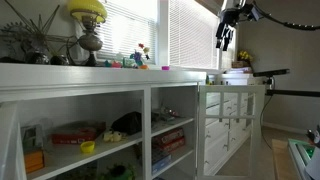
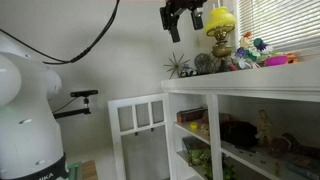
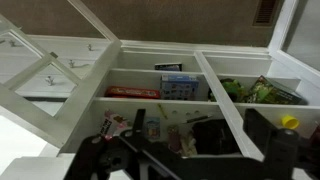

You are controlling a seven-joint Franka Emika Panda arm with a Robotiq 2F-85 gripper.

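Observation:
My gripper [image 2: 186, 29] hangs high in the air, above the level of the white counter [image 2: 265, 80]. Its fingers stand apart, with nothing visible between them. In exterior view 1 the gripper [image 1: 222, 44] is at the upper right, well clear of the counter [image 1: 100, 75]. Looking down, the wrist view has the dark fingers [image 3: 258, 128] along its lower edge. Beyond them lie open white shelves holding a red box [image 3: 133, 93], a blue box [image 3: 180, 87], a black item [image 3: 213, 136] and a yellow cup [image 3: 289, 121].
A yellow-shaded lamp [image 1: 88, 12], a dark wire ornament [image 1: 30, 38] and colourful flowers [image 1: 140, 54] stand on the counter. An open white framed door [image 2: 139, 130] stands out from the shelves. Stacked items [image 1: 238, 72] sit at the counter's far end.

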